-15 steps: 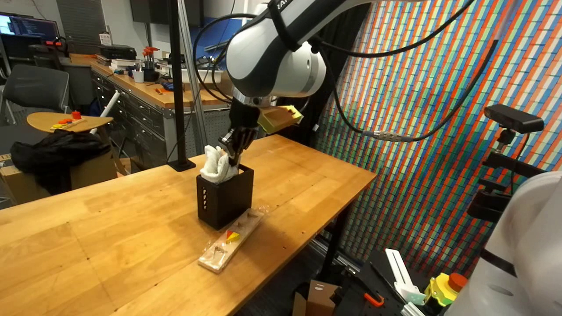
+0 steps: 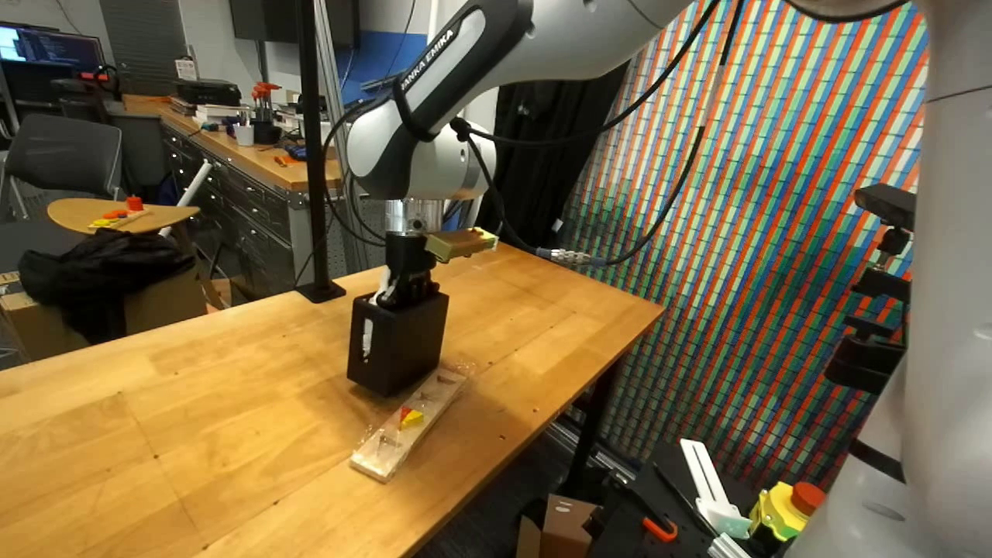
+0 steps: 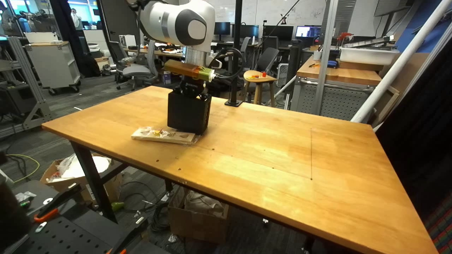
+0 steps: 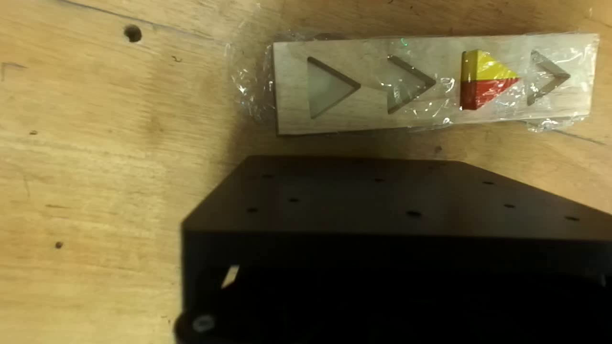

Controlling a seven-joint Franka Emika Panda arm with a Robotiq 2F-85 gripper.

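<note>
The black box [image 2: 395, 344] stands upright on the table, seen in both exterior views. From above, my gripper [image 2: 409, 290] reaches down into its mouth; it is shut, with its fingertips hidden behind the box walls. A little white cloth [image 2: 379, 284] shows beside the gripper at the rim, and white also shows through the box's side slot. Whether the fingers touch the cloth is hidden. In the wrist view the box wall [image 4: 367, 198] fills the lower part, its inside too dark to read.
Close beside the box lies a wooden puzzle board [image 4: 367, 120] in clear wrap, with a yellow and red triangle piece [image 4: 487, 80] in one recess. A black post [image 3: 234, 63] rises at the table's edge. Much of the table [image 3: 262, 169] is bare.
My gripper has come down and left in exterior view 1, from tilted above the rim to upright in the box. The cloth that stood tall above the rim is now mostly out of sight.
</note>
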